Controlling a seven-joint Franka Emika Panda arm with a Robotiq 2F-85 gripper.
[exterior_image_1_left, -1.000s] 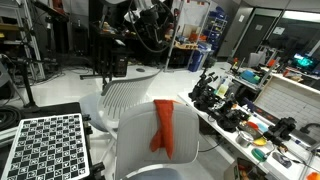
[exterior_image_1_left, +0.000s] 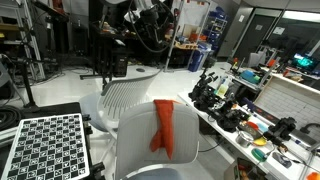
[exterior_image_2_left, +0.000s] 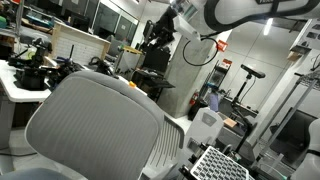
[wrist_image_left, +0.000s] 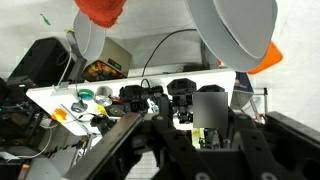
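A red cloth (exterior_image_1_left: 163, 130) hangs over the backrest of a grey chair (exterior_image_1_left: 135, 150) in exterior view 1. Part of the same red cloth (wrist_image_left: 102, 8) shows at the top left of the wrist view, beside pale chair backs (wrist_image_left: 235, 30). My gripper is open at the bottom of the wrist view, with no held object visible. In exterior view 2 the arm (exterior_image_2_left: 205, 18) reaches in from the upper right, high above the chairs. The cloth cannot be made out in that view, where a large grey chair back (exterior_image_2_left: 95, 125) fills the foreground.
A black-and-white checkered board (exterior_image_1_left: 45, 147) stands at the lower left. White worktables (exterior_image_1_left: 290, 100) crowded with tools and dark equipment run along the right. Another light chair (exterior_image_1_left: 128, 92) stands behind the one with the cloth. Open floor shows between chairs and tables.
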